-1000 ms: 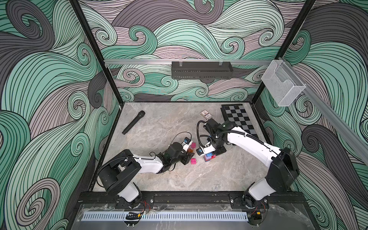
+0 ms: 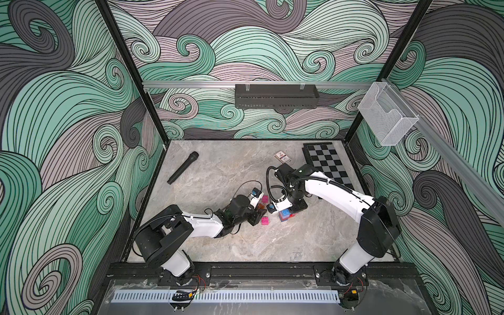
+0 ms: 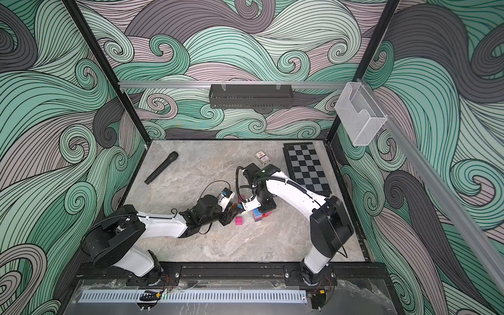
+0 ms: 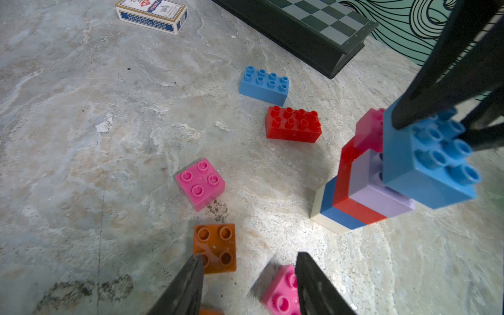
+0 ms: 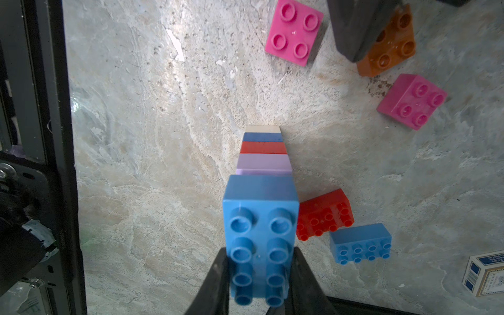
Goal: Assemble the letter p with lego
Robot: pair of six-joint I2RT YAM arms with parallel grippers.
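A stack of cream, dark blue, red and lilac bricks [image 4: 377, 194], with pink on top behind, stands right of centre in the left wrist view. A light blue brick [image 5: 260, 194] sits at its top, with my right gripper shut on it. My left gripper hangs low with fingers apart, nothing between them, facing two pink bricks [image 4: 201, 183] and an orange brick [image 4: 214, 246]. A loose red brick [image 4: 293, 126] and a blue brick [image 4: 263, 86] lie behind the stack.
A chessboard [image 2: 326, 161] and card box [image 2: 282, 156] lie at the back right, a microphone [image 2: 182, 167] at the left. Open table lies at the back left and front.
My right arm has shifted slightly leftward in the top left view, its gripper at the stack. The left arm looks unchanged.
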